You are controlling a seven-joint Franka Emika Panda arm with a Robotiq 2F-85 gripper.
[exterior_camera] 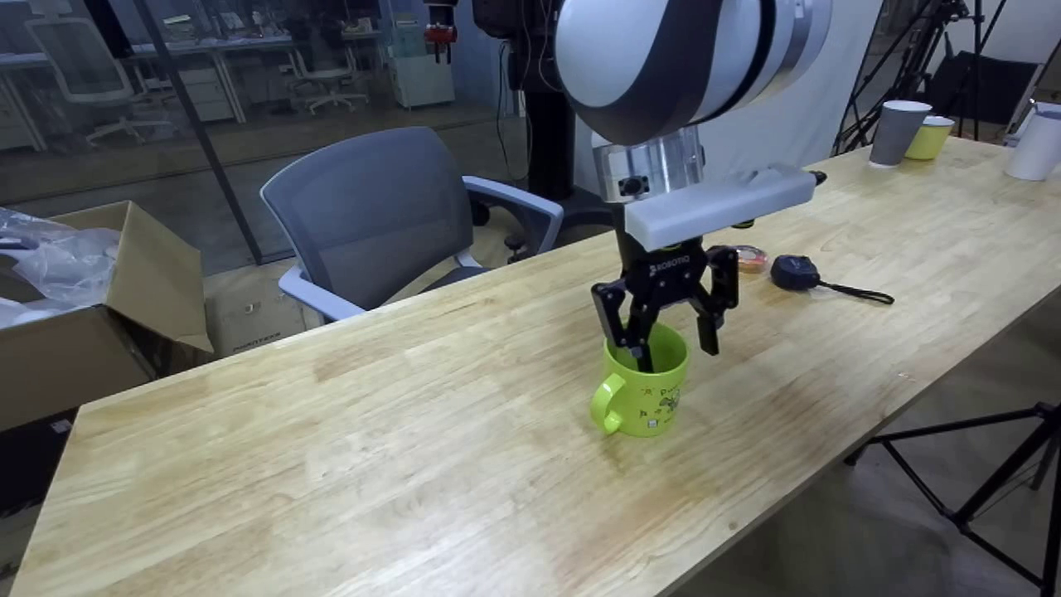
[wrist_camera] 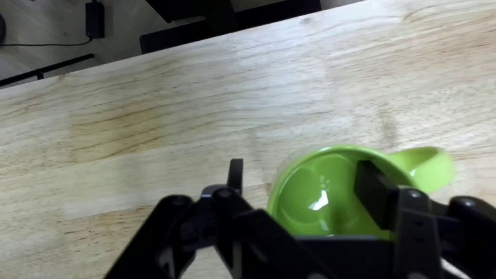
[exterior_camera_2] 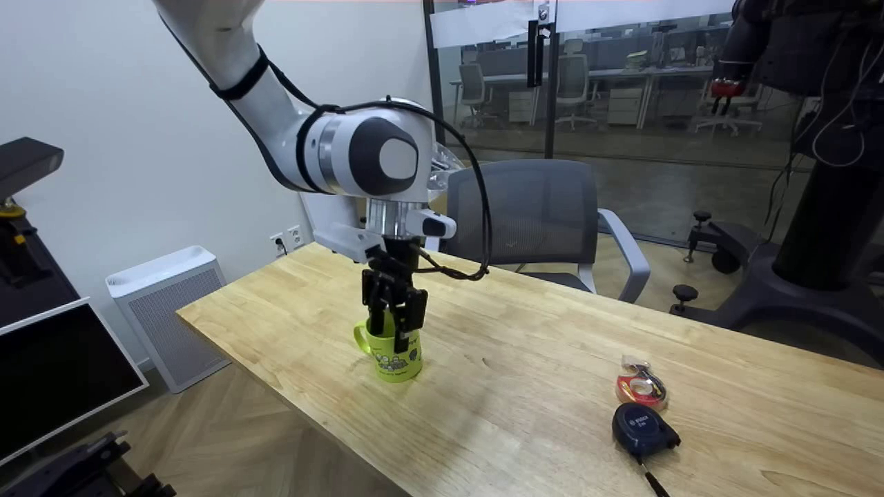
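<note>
A lime-green mug (exterior_camera: 651, 403) with printed figures stands upright on the wooden table, its handle toward the left in both exterior views. My gripper (exterior_camera: 679, 360) straddles the mug's rim with its fingers spread apart. One finger reaches down inside the mug, while the other hangs outside the wall, with a gap between it and the mug. From the wrist view, the inside finger (wrist_camera: 372, 190) is close to the handle side of the mug (wrist_camera: 321, 195), and the outer fingertip (wrist_camera: 235, 174) is over bare table. In exterior view 2 the gripper (exterior_camera_2: 394, 330) partly covers the mug (exterior_camera_2: 398, 363).
A dark tape measure (exterior_camera_2: 644, 429) with a strap and a red tape roll (exterior_camera_2: 641, 389) lie farther along the table. Grey (exterior_camera: 900, 134) and yellow (exterior_camera: 928, 138) cups stand at the far end. The table (exterior_camera: 398, 448) left of the mug is clear.
</note>
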